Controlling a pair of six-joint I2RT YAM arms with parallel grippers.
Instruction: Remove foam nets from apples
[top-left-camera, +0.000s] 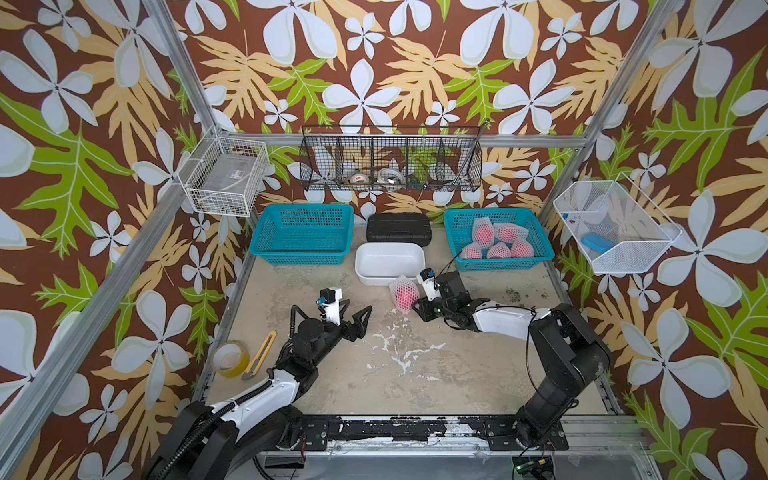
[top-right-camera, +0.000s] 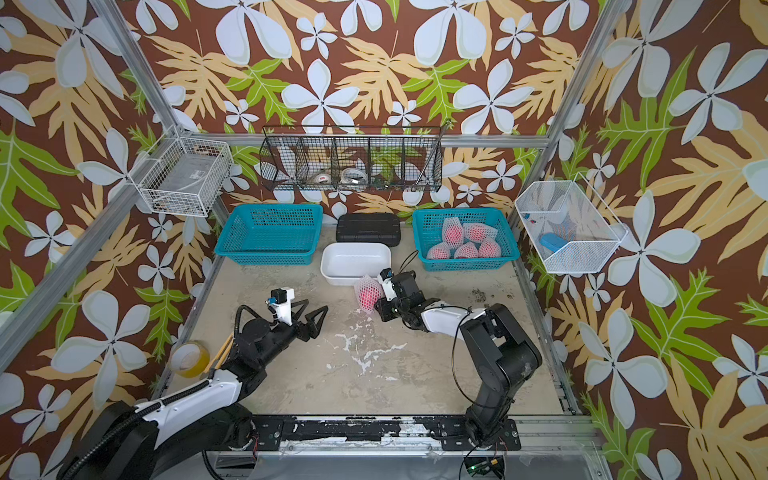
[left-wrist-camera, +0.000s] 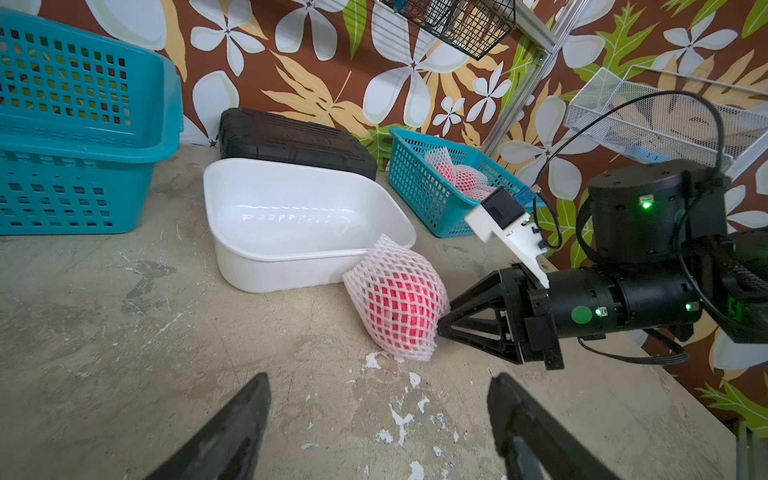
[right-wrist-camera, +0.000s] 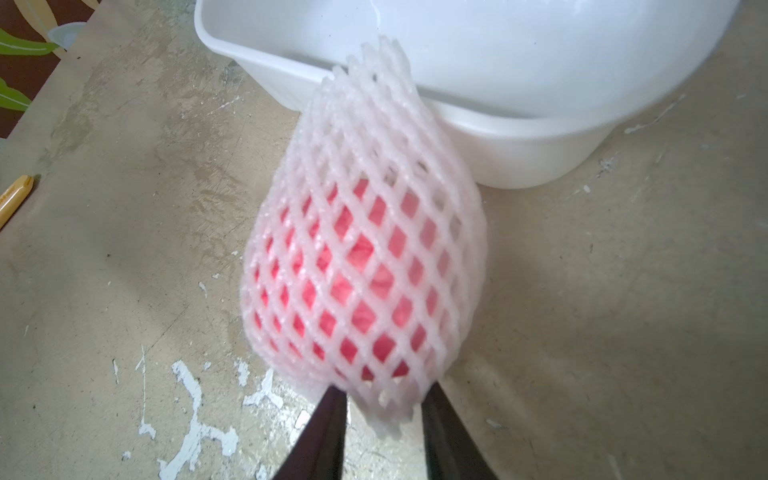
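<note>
A red apple (right-wrist-camera: 361, 264) in a white foam net (right-wrist-camera: 460, 240) rests on the table, its gathered net end touching the front of the white tray. The right gripper is at the net's near end, its fingers (right-wrist-camera: 324, 432) standing apart on either side of the short net tail. Whether they touch the net is hard to tell. To the left, my left gripper (top-left-camera: 365, 322) stands open with nothing between its fingers, well short of the apple. Several netted apples (top-left-camera: 497, 240) lie in the right teal basket (top-left-camera: 537, 260).
The white tray (top-left-camera: 390, 280) is empty, in front of a black case (top-left-camera: 398, 228). An empty teal basket (top-left-camera: 302, 258) stands at the back left. A tape roll (top-left-camera: 230, 359) and a yellow-handled tool (top-left-camera: 261, 353) lie at left. The front middle of the table is clear.
</note>
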